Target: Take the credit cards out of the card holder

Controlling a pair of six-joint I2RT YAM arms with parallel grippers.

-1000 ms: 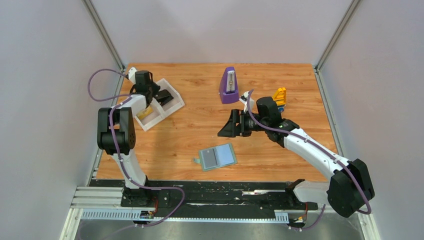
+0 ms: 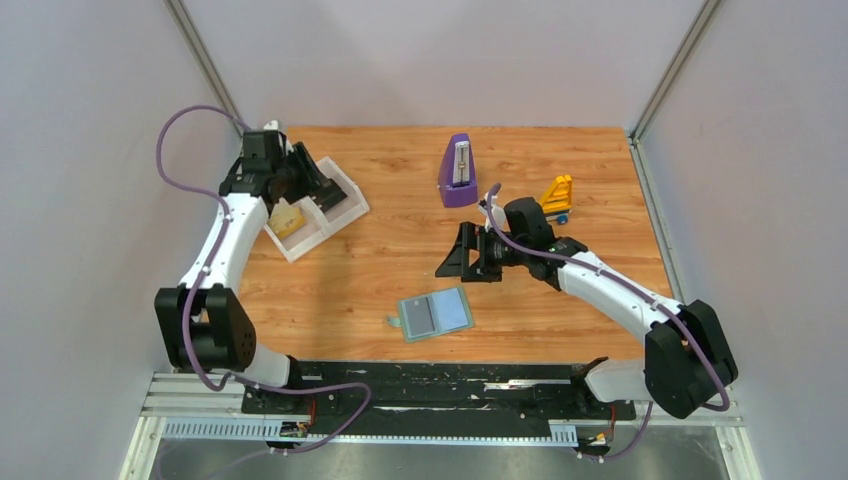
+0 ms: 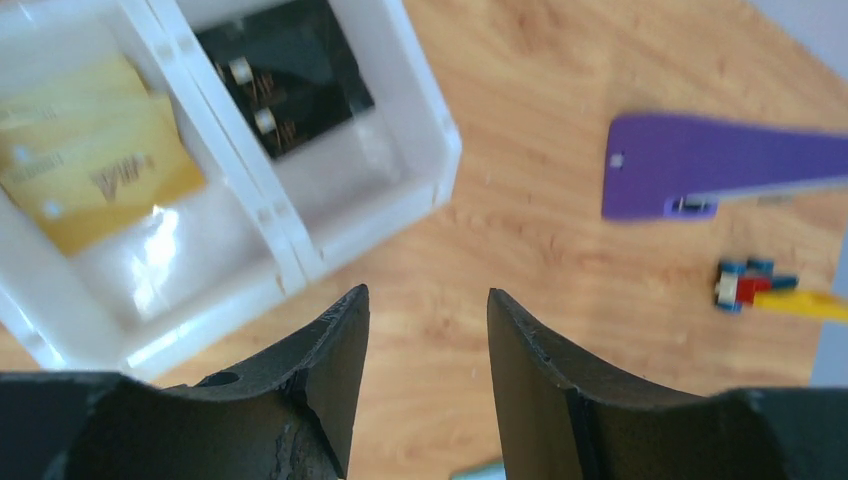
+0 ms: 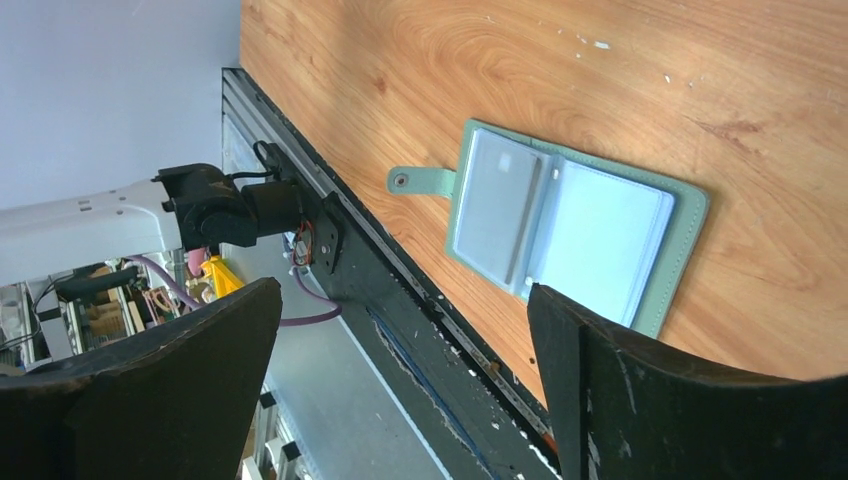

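The green card holder [image 2: 436,314] lies spread flat near the front middle of the table, its strap pointing left. In the right wrist view the holder [image 4: 690,215] shows clear pockets with a pale page on one side; whether a card is inside I cannot tell. A black card-like item [image 3: 290,75] and yellow ones [image 3: 110,160] rest in separate compartments of the white tray [image 3: 400,217]. Over that tray hangs my left gripper, its fingers parted with nothing between. My right gripper is open and empty above the table, behind the holder.
A purple metronome [image 2: 458,172] stands at the back middle. To its right is a yellow toy forklift [image 2: 557,198]. Bare wood stretches between the tray and the holder.
The right gripper shifted only slightly; the holder stayed put.
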